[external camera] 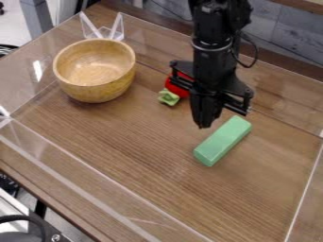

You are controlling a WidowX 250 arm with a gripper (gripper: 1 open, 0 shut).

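The black robot arm reaches down from the upper middle, its gripper (203,121) shut above the wooden table, with nothing seen between its fingers. Just right of and below it lies a green rectangular block (222,142). Behind the arm, a red object (178,83) is partly hidden, with a small green piece (168,96) beside it. A tan bowl (96,74) stands at the upper left.
A white wire-like object (104,25) stands at the back left. A cable hangs near the arm. The front and left middle of the table (113,170) are clear.
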